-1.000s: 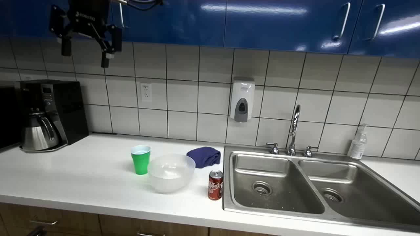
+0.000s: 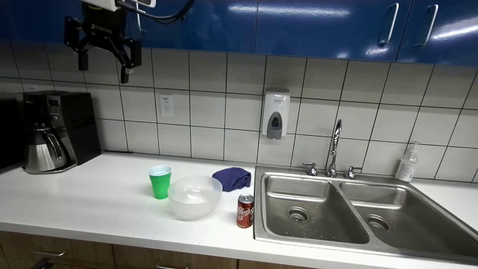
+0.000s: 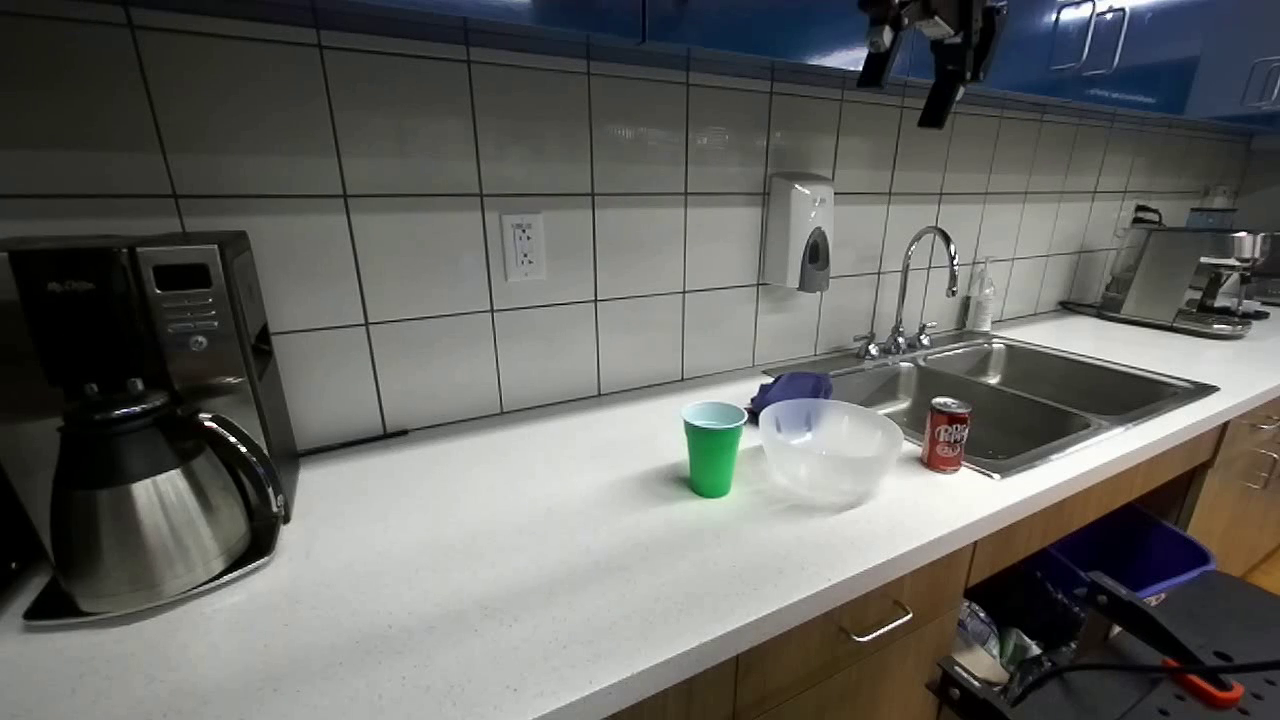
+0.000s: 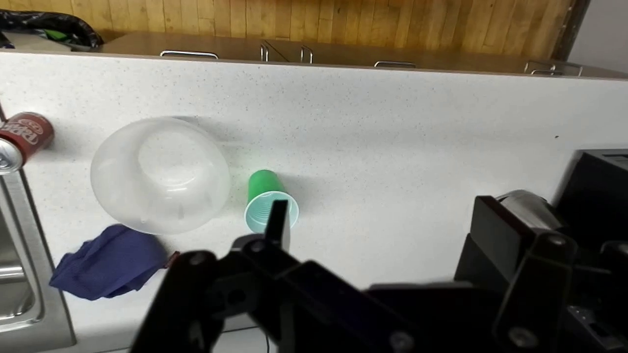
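Note:
High above the counter hangs my gripper [image 2: 104, 72], its fingers wide apart and nothing between them. In the wrist view its fingers stand far apart too, one fingertip [image 4: 276, 220] overlapping the cup's rim from this angle only. A green cup [image 2: 160, 184] with a pale inside stands upright on the counter. Close beside it rests a clear frosted bowl [image 2: 195, 199], which looks empty. A dark blue cloth [image 4: 112, 262] lies crumpled behind the bowl. The red soda can [image 3: 947, 437] stands upright between the bowl and the sink.
A double steel sink [image 2: 313, 210] with a tall faucet [image 2: 334, 148] fills the right side. At the left stands a coffee maker [image 3: 156, 420] with its carafe. A soap dispenser [image 2: 275, 113] is on the tiled wall. Open counter lies between coffee maker and cup.
My gripper has shifted slightly to the right and lower in exterior view 1, still open. Cup, bowl, cloth and can have stayed in place.

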